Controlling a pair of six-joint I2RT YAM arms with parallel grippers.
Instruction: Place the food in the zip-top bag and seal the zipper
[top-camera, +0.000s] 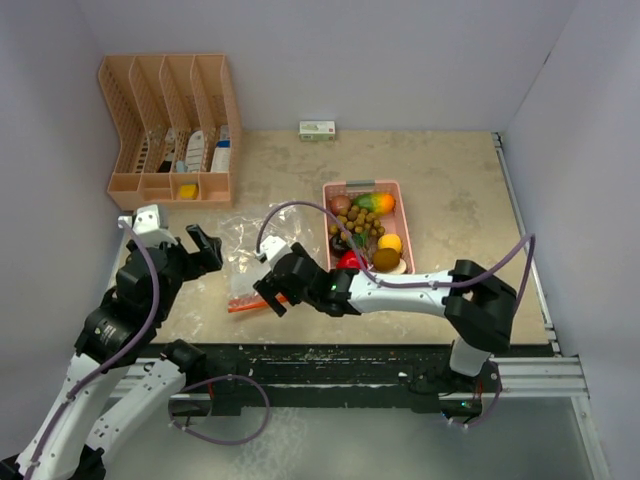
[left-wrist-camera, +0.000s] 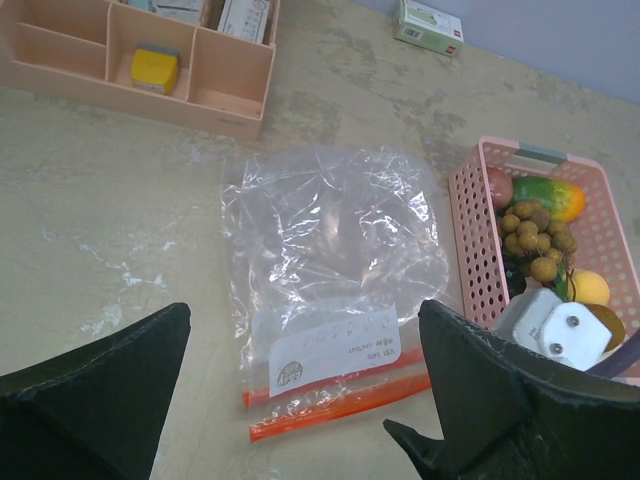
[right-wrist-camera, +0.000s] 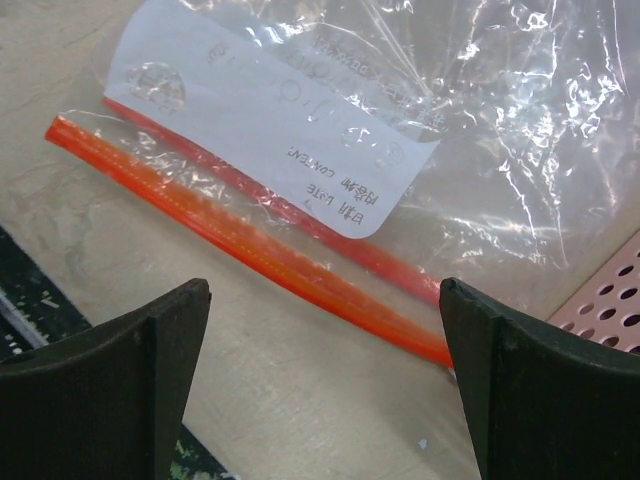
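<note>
A clear zip top bag (left-wrist-camera: 335, 225) with a white label lies flat on the table, its orange zipper edge (right-wrist-camera: 260, 255) toward the front. The food sits in a pink basket (left-wrist-camera: 474, 220) right of the bag: a bunch of small brown fruit (left-wrist-camera: 530, 235), a green-orange fruit (top-camera: 375, 202), a yellow fruit (left-wrist-camera: 590, 287) and a red item (top-camera: 351, 260), among others. Above the zipper edge, my right gripper (top-camera: 268, 297) is open and empty. My left gripper (top-camera: 205, 252) stands open left of the bag, with nothing between its fingers.
A peach organizer (top-camera: 170, 130) with upright slots and a yellow block (top-camera: 188, 191) stands at the back left. A small green-white box (top-camera: 317, 131) lies by the back wall. Bare table extends right of the basket.
</note>
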